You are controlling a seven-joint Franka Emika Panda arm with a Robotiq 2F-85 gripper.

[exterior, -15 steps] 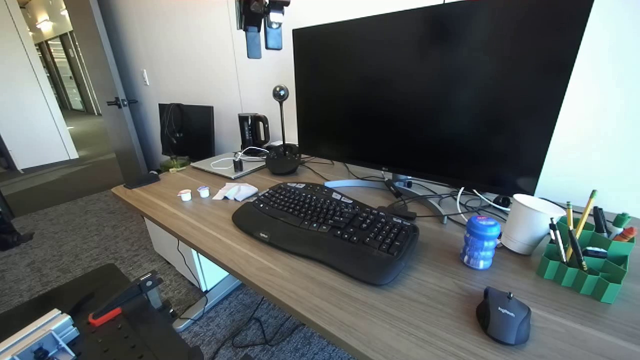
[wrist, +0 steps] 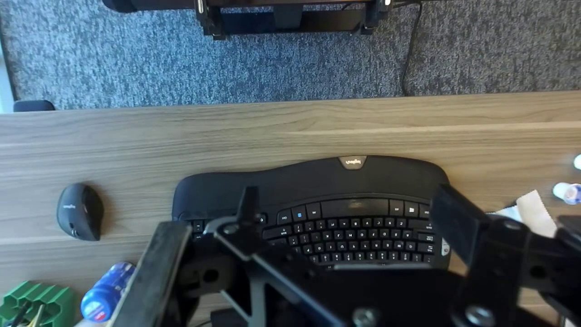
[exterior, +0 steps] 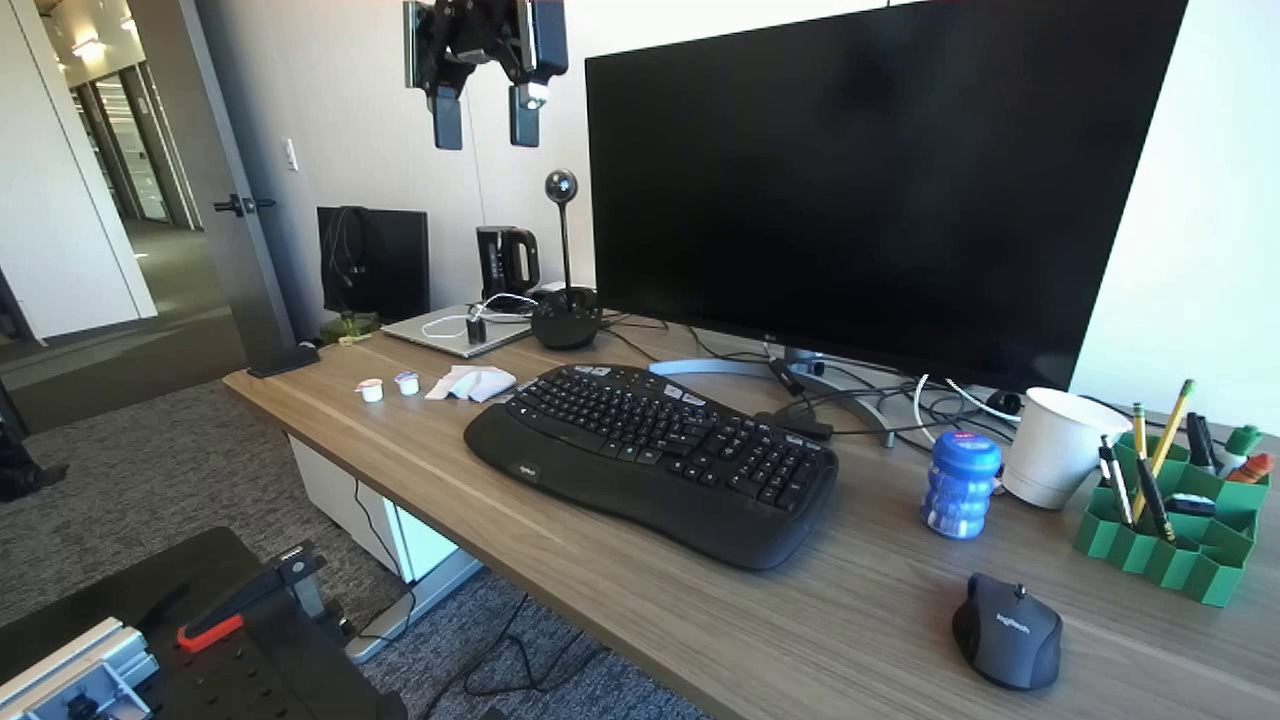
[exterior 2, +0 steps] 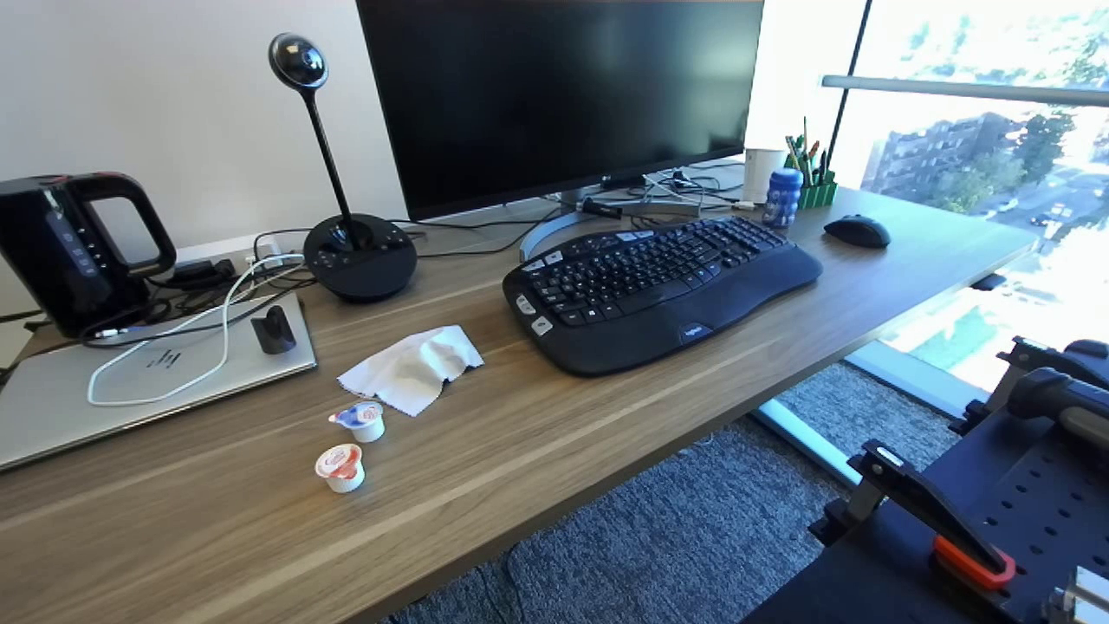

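Note:
High above the desk, my gripper [exterior: 486,120] hangs in the upper part of exterior view 1, to the left of the monitor. Its two dark fingers stand apart, with only white wall showing between them. Looking down in the wrist view, the open gripper has a black keyboard [wrist: 310,182] far beneath it, partly hidden by the fingers and gripper body. A dark mouse [wrist: 80,211] lies on the desk on one side; a white cloth [exterior 2: 411,364] and two small creamer cups [exterior 2: 361,421] lie on the other. The gripper is out of exterior view 2.
A large monitor [exterior: 864,192] stands behind the keyboard. Near its right end are a blue bottle [exterior: 961,486], a white cup [exterior: 1058,450] and a green pen holder [exterior: 1224,552]. A webcam on a stalk [exterior 2: 333,156], a kettle [exterior 2: 62,250] and a laptop [exterior 2: 156,359] occupy the other end.
In exterior view 1 my gripper has shifted left and slightly lower. Its fingers now appear farther apart than a second ago. The things on the desk have stayed put.

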